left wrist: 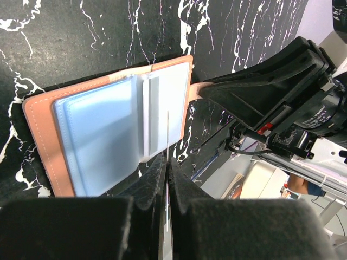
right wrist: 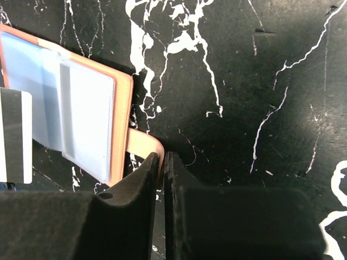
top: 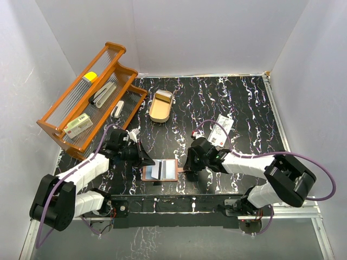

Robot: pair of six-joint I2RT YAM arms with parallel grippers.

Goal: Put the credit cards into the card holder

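Note:
The card holder lies open on the black marble table, its orange-pink leather point(left wrist: 40, 130) framing pale blue pockets point(left wrist: 103, 130). A white card point(right wrist: 27, 135) with a black stripe hangs over the holder; my left gripper point(top: 147, 160) is shut on it. In the left wrist view the card point(left wrist: 167, 127) appears edge-on as a thin line above the holder's right pocket. My right gripper is shut on the strap point(right wrist: 145, 143) at the holder's right side; its fingers hide the strap's end. Whether the card's lower edge touches a pocket, I cannot tell.
At the back left stands a wooden rack point(top: 111, 67) with a stapler point(top: 103, 95) and small boxes. A tan box point(top: 160, 108) sits behind the holder, and a white item point(top: 220, 131) lies behind the right arm. The back right table is free.

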